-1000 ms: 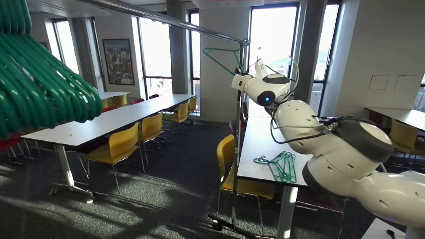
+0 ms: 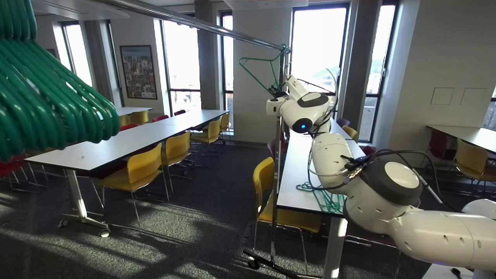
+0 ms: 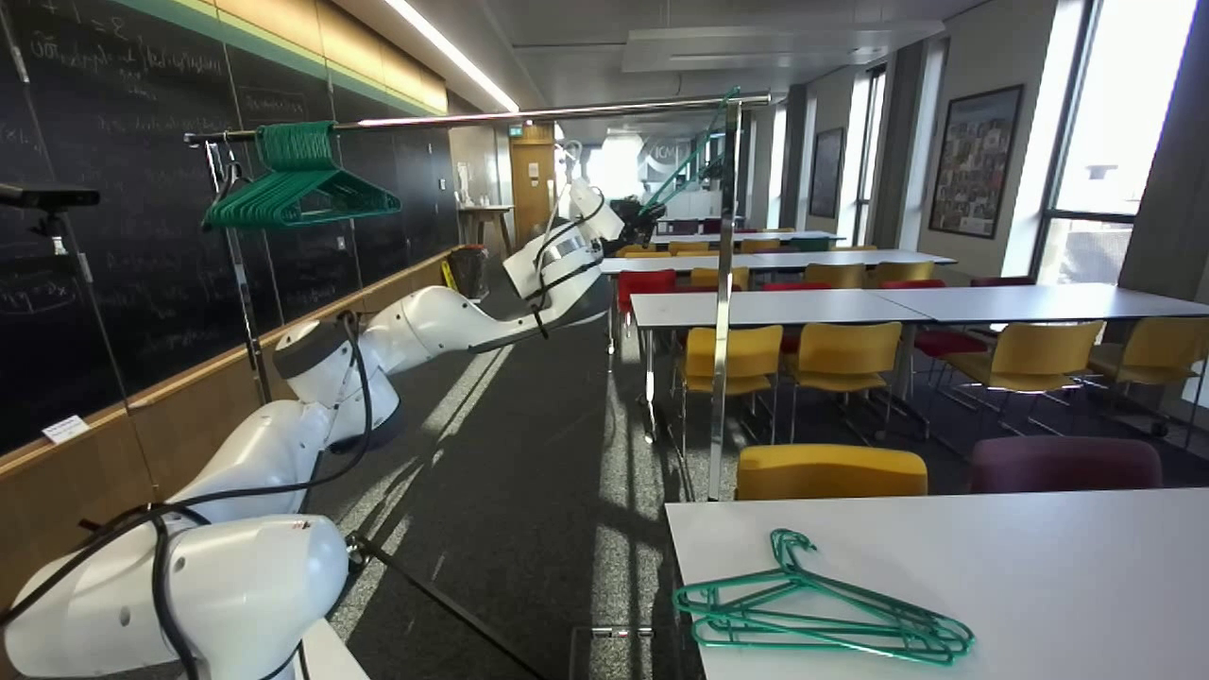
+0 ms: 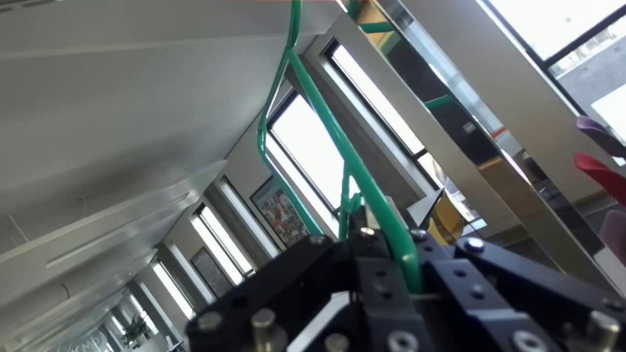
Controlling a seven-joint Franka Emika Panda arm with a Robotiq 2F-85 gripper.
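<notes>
A green plastic hanger (image 2: pixel 257 70) is up by the far end of the clothes rail, and my gripper (image 2: pixel 278 89) is shut on its lower part. In the wrist view the green hanger (image 4: pixel 346 143) runs down between my dark fingers. Its top reaches the rail's end by the upright post in exterior view 2, where the hanger (image 3: pixel 683 176) looks slanted. Whether its hook sits over the bar cannot be told. The metal rail (image 3: pixel 544 114) carries a tight bunch of green hangers (image 3: pixel 300 187) at its opposite end.
Several loose green hangers (image 3: pixel 827 612) lie on the white table (image 3: pixel 1077 567) beside the rack. The rack's upright post (image 3: pixel 723 317) stands close to my gripper. Yellow chairs (image 2: pixel 264 181) line the tables. The middle stretch of the rail is bare.
My gripper has shifted slightly left in exterior view 1, and the arm's elbow has swung left, covering part of the loose hangers. The held hanger has tilted a little.
</notes>
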